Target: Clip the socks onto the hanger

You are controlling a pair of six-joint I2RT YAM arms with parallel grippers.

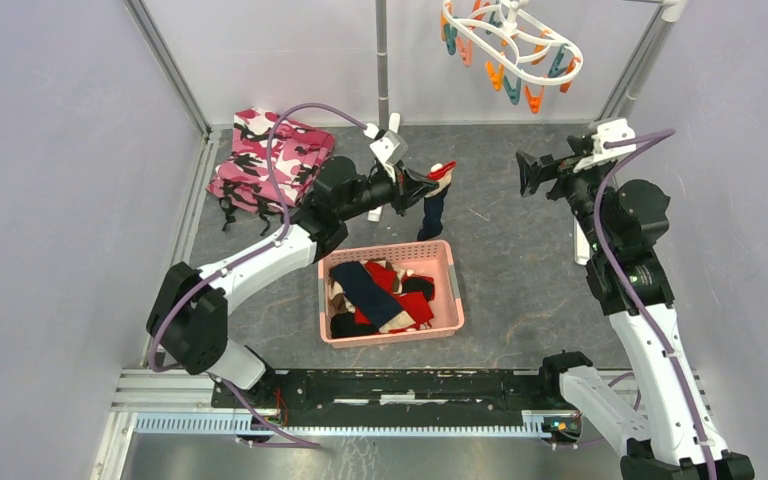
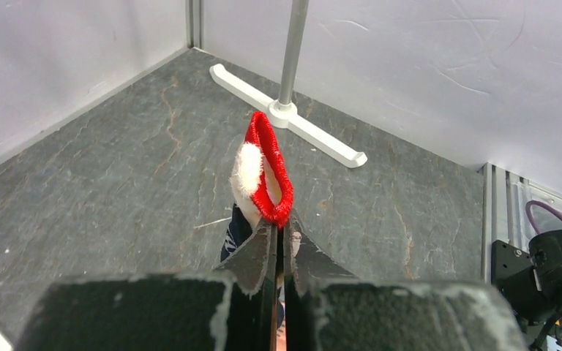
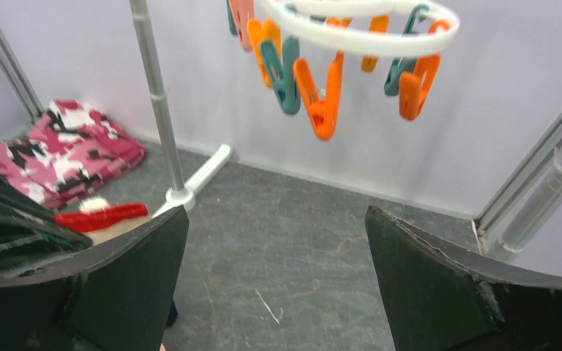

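Note:
My left gripper (image 1: 422, 185) is shut on a navy sock (image 1: 432, 213) with a cream and red cuff, which hangs down above the floor just behind the basket; the cuff (image 2: 278, 175) stands up beyond the fingertips. My right gripper (image 1: 535, 170) is open and empty, to the right of the sock. The white hanger (image 1: 550, 78) with orange, teal and pink clips hangs at the top right; in the right wrist view its clips (image 3: 322, 110) are above and between the open fingers.
A pink basket (image 1: 440, 322) of socks sits at front centre. A pink camouflage bag (image 1: 270, 160) lies back left. A pole (image 2: 293, 44) on a white foot stands at the back. The floor between basket and right wall is clear except for a pole on a white foot.

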